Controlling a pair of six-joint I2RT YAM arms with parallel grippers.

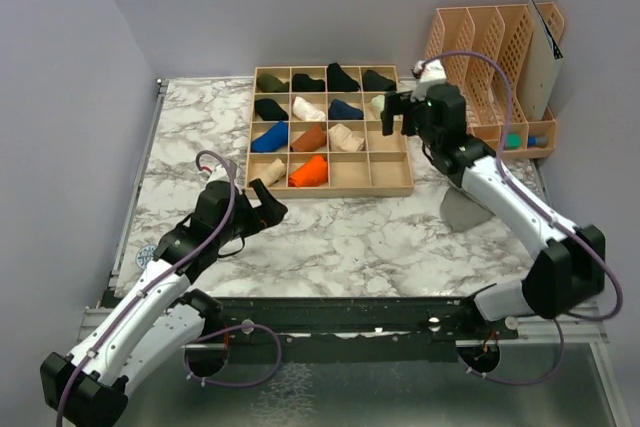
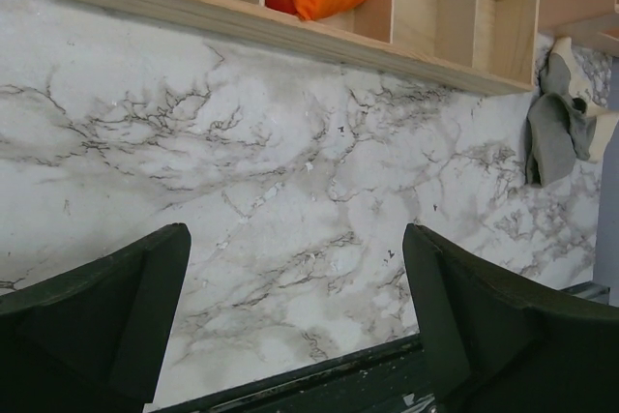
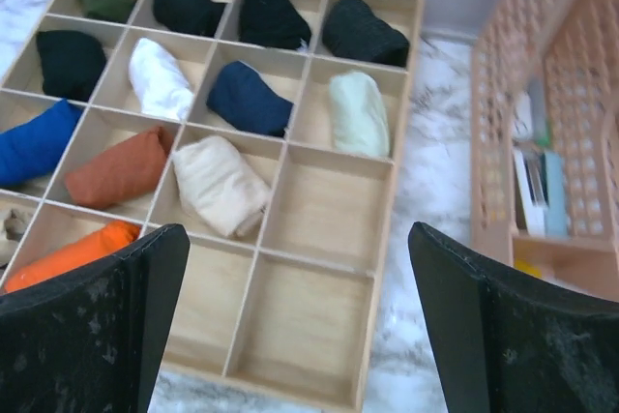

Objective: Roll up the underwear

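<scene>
Rolled garments lie in a wooden divided box (image 1: 331, 192), among them an orange roll (image 1: 309, 171), a rust roll (image 3: 118, 167) and a cream roll (image 3: 221, 184). My right gripper (image 1: 388, 115) is open above the box's right side, nothing between its fingers. In the right wrist view, a pale green roll (image 3: 358, 114) fills a compartment at the box's right edge. Over the marble table in front of the box's left part, my left gripper (image 1: 273, 204) stands open and empty. A loose grey cloth (image 2: 549, 137) with a cream cloth (image 2: 578, 73) lies on the table's right side, partly behind my right arm.
Several compartments at the box's front right are empty, such as one bare compartment (image 3: 298, 321). A peach slotted rack (image 1: 480, 42) stands at the back right. The marble table (image 1: 330, 247) is clear at front centre.
</scene>
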